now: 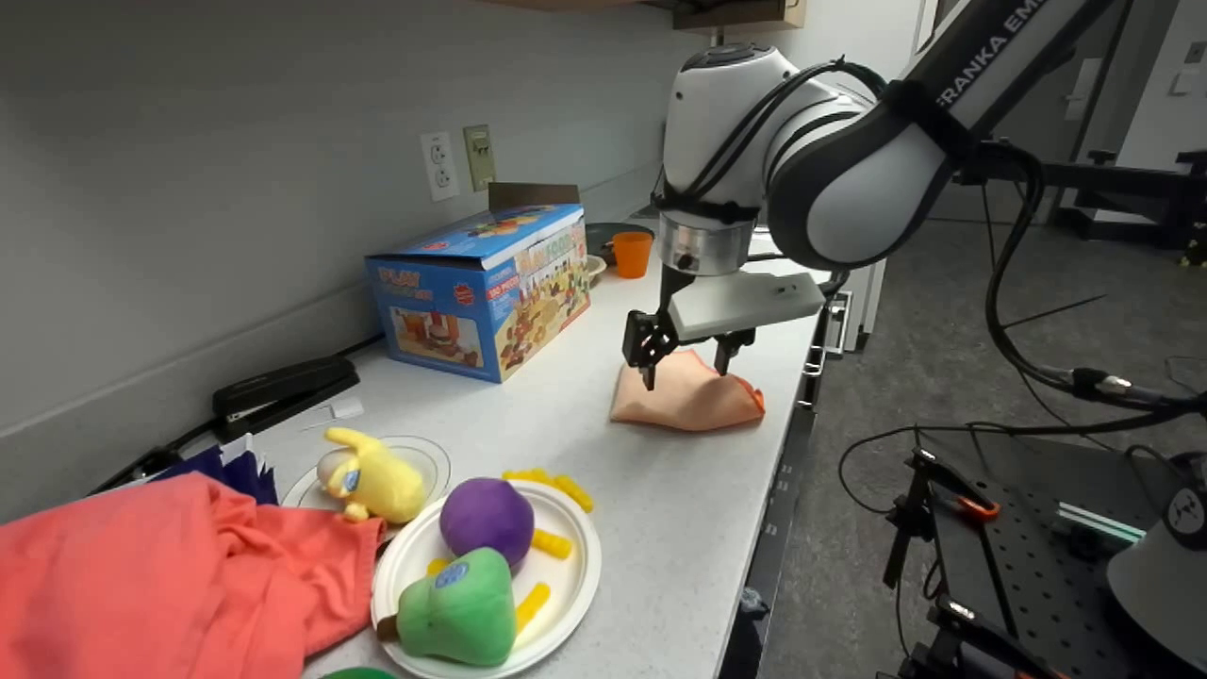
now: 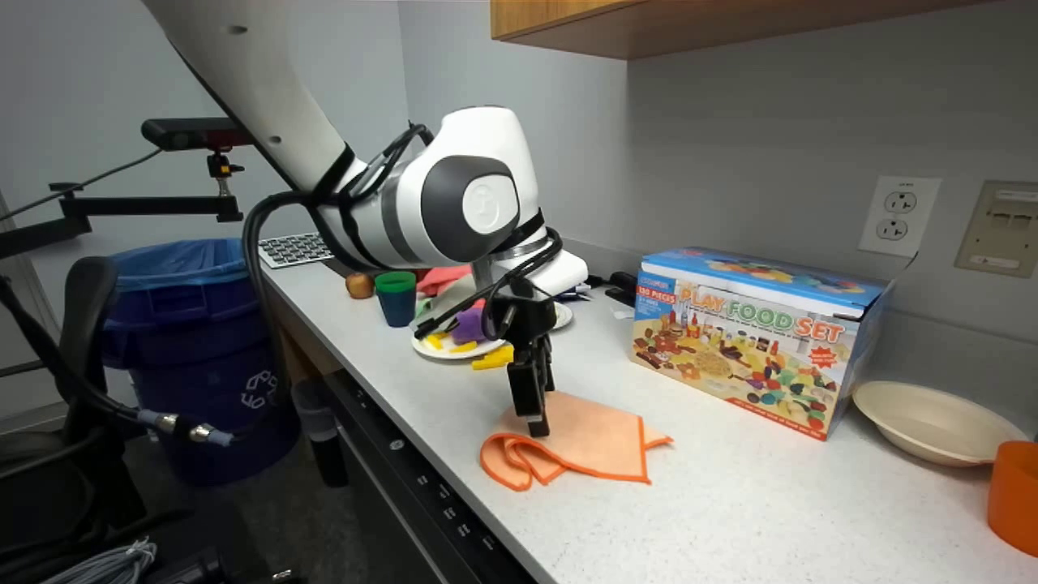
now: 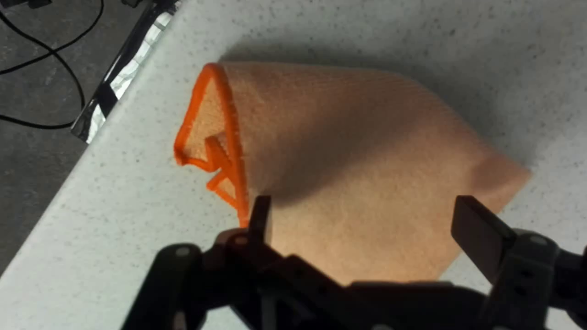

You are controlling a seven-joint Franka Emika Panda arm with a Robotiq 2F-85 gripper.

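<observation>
A peach-coloured cloth with an orange hem [image 1: 690,402] lies on the counter, partly folded over itself. Its hemmed folds [image 2: 530,462] face the counter's front edge. My gripper [image 1: 687,383] is low over the cloth, with its fingers wide apart. From the wrist camera, the cloth [image 3: 352,159] shows between and beyond the two fingertips, and its near part is hidden behind the gripper. Nothing is held between the fingers. Whether the fingertips touch the fabric, I cannot tell.
The play food box [image 1: 487,294] stands against the wall. A white plate [image 1: 583,588] holds a purple toy [image 1: 487,521], a green pear [image 1: 464,611] and yellow pieces. Farther along are an orange cup [image 2: 1017,496] and a beige bowl [image 2: 934,423]. Around the cloth, the counter [image 1: 634,498] is clear.
</observation>
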